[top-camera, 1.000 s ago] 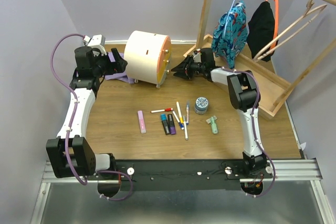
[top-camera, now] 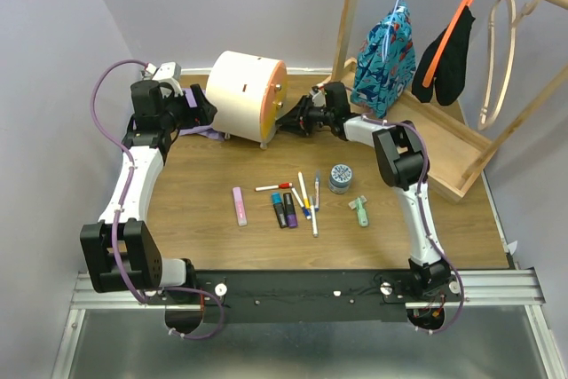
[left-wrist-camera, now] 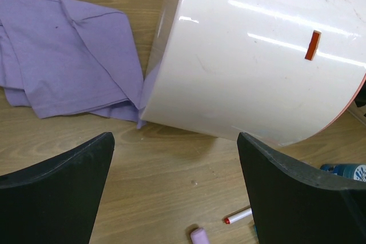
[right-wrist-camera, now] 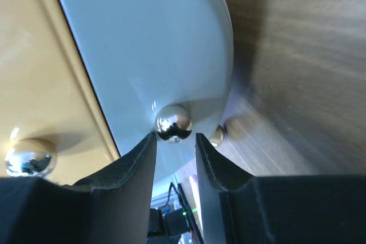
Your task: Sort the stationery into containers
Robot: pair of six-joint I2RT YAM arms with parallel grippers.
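Observation:
A white rounded cabinet (top-camera: 238,95) with knobs on its peach front stands at the back. At this front is my right gripper (top-camera: 282,123). In the right wrist view a shiny drawer knob (right-wrist-camera: 173,121) shows just beyond and between its parted fingertips; whether they touch it I cannot tell. My left gripper (top-camera: 201,104) hangs open and empty left of the cabinet. Loose stationery lies mid-table: a pink stick (top-camera: 240,207), a teal-capped marker (top-camera: 279,210), a purple marker (top-camera: 290,210), a red-capped pen (top-camera: 273,187) and several slim pens (top-camera: 313,217).
A round tin (top-camera: 340,178) and a green item (top-camera: 359,212) lie right of the pens. Purple cloth (left-wrist-camera: 68,55) lies left of the cabinet. A wooden rack (top-camera: 457,148) with hanging clothes and a bare hanger fills the back right. The front table is clear.
My right gripper has moved left to the cabinet's front. The clothes and hanger on the rack have swung. My left arm has shifted slightly; the stationery looks the same.

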